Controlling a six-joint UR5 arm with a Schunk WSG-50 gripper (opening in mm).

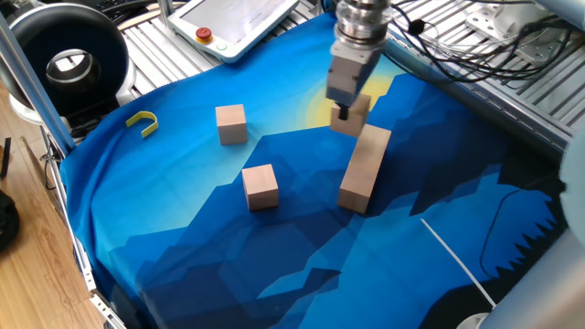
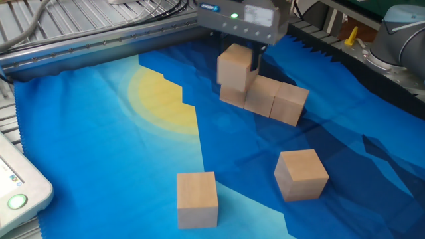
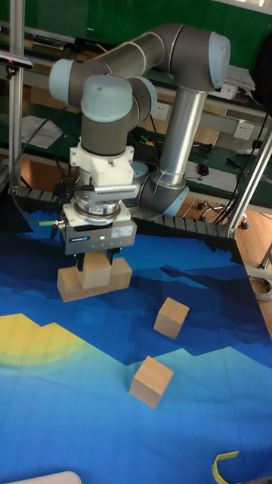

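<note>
My gripper (image 1: 344,111) is shut on a light wooden cube (image 1: 355,122), holding it at the far end of a row of wooden blocks (image 1: 366,167). Exterior view 2 shows the held cube (image 2: 234,69) overlapping the left end of the row (image 2: 262,96), which appears to be three cubes side by side. From the front, in exterior view 3, the same cube (image 3: 96,273) covers the row's middle. Whether it touches the row is unclear. Two single cubes lie apart on the cloth, one on the light blue (image 1: 231,124), the other nearer the dark part (image 1: 260,187).
A yellow curved piece (image 1: 143,122) lies on the cloth's left side. Beyond the cloth's back edge rests a teach pendant (image 1: 233,23) with a red button. Cables (image 1: 498,55) run over the slatted table at the back right. The front of the cloth is largely clear.
</note>
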